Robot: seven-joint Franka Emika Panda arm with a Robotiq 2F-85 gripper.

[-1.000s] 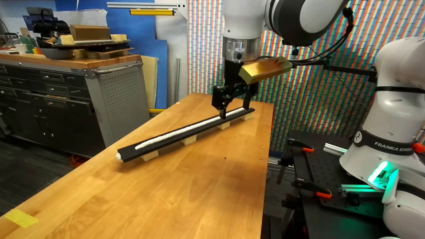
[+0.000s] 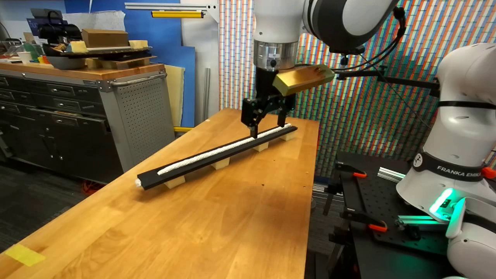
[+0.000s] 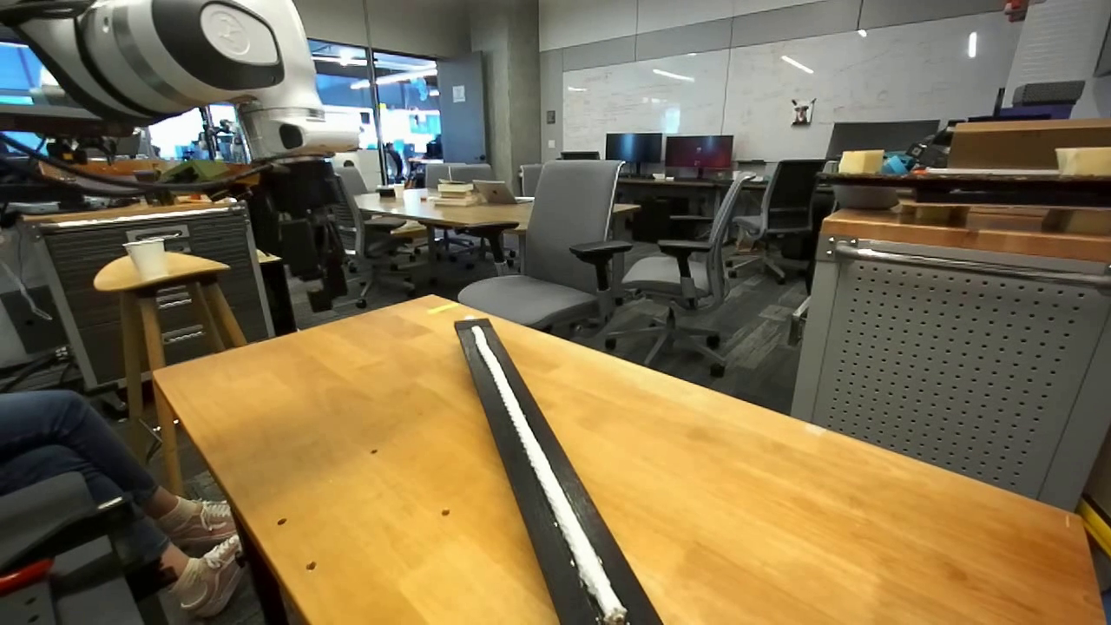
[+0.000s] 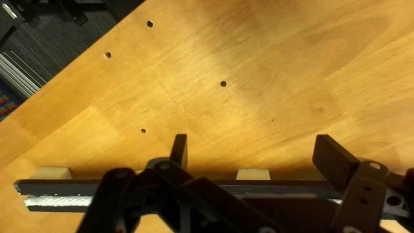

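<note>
A white rope (image 2: 200,158) lies lengthwise along a long black bar (image 2: 160,176), which rests on several pale blocks (image 2: 221,163) on the wooden table. One end of the rope pokes out at the bar's near tip. Above the bar's far half in exterior view 1 is my gripper (image 2: 268,131), open, its two fingers wide apart. Seen from the wrist, the gripper has nothing between its fingertips and hides much of the bar (image 4: 58,187) and rope (image 4: 62,200). Whether the fingers touch the bar cannot be told.
Bare tabletop (image 2: 223,223) spreads to the right of the bar and in front of it. A strip of yellow tape (image 2: 24,254) marks the near left corner. My own arm's base (image 2: 446,139) stands off the table's right side. A tool cabinet (image 2: 139,107) stands beyond the left edge.
My open gripper has shifted slightly left in exterior view 1. The bar and rope look unmoved.
</note>
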